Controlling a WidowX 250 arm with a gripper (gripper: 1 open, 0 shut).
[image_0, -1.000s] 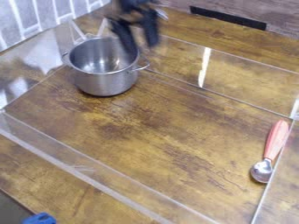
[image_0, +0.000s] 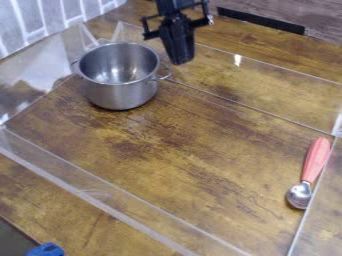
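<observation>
A stainless steel pot (image_0: 118, 88) with side handles sits on the wooden surface at the upper left. The black gripper (image_0: 178, 52) hangs at the top centre, just behind and right of the pot, pointing down with no object visible between its fingers; it looks shut. An ice cream scoop (image_0: 309, 172) with a pink handle lies at the right edge, metal end toward the front.
Clear plastic panels and edges (image_0: 127, 222) border the wooden work area on several sides. A small blue object (image_0: 44, 249) is at the bottom left corner. The middle of the surface is bare.
The gripper was blurred in motion a second ago and is now sharper, farther right, with its fingers appearing closer together. Pot and scoop look unmoved.
</observation>
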